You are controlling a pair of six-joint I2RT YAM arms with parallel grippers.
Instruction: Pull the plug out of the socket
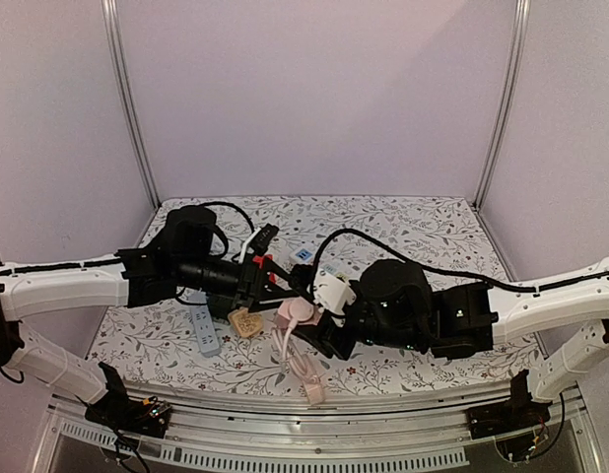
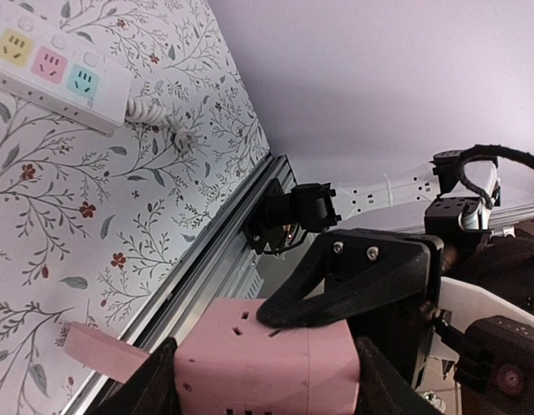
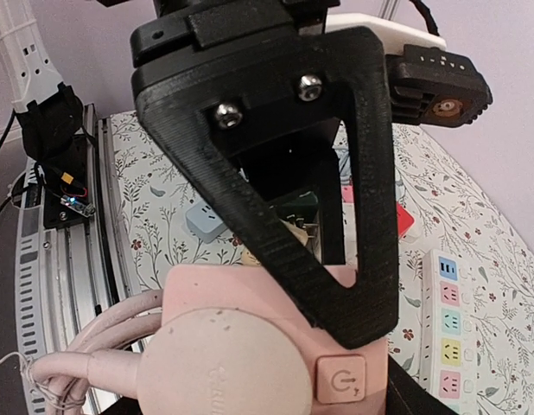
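Note:
In the top view, a pink socket block with a pale round plug on it is held above the table between the two arms. My left gripper is shut on the block from the left, and my right gripper is shut on it from the right. The left wrist view has the pink block filling the fingers, a black finger of the right gripper lying across it. Seen from the right wrist, the round plug still sits against the block; the exact contact of the right fingers is partly hidden.
The pink cord hangs in a bundle toward the front edge. A white power strip with coloured sockets, a grey-blue strip and a wooden block lie on the table. The right side is largely clear.

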